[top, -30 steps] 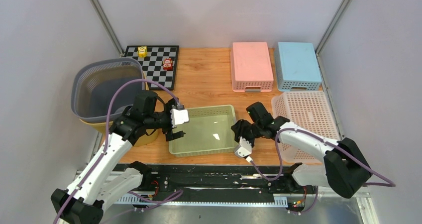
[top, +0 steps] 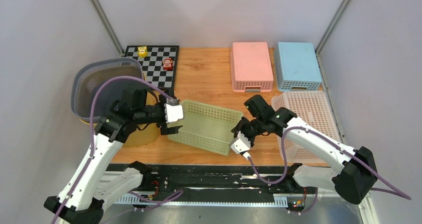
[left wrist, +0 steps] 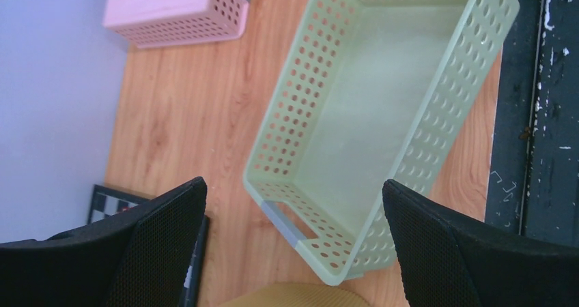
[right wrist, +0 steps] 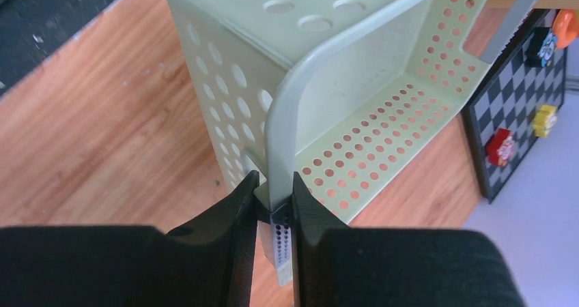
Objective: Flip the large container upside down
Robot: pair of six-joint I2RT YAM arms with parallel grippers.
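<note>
The light green container (top: pixel 206 126) is tilted in the middle of the table, its hollow side facing up in the top view. My right gripper is shut on the rim at the container's right end, by the handle cutout. At the opposite end, my left gripper (top: pixel 171 122) stands open. In the left wrist view the container's grey-edged handle (left wrist: pixel 283 224) shows between and beyond the left fingers, touching neither of them.
Upturned pink (top: pixel 250 64) and blue (top: pixel 297 64) baskets stand at the back right, with a pale pink basket (top: pixel 303 114) behind the right arm. Nested bins (top: pixel 82 92) crowd the left side near a chessboard (top: pixel 158 77). Bare wood (top: pixel 204 77) lies behind the container.
The green container has turned and tilted, its right end now raised by the right gripper. My left gripper has shifted slightly left, away from the container's handle end.
</note>
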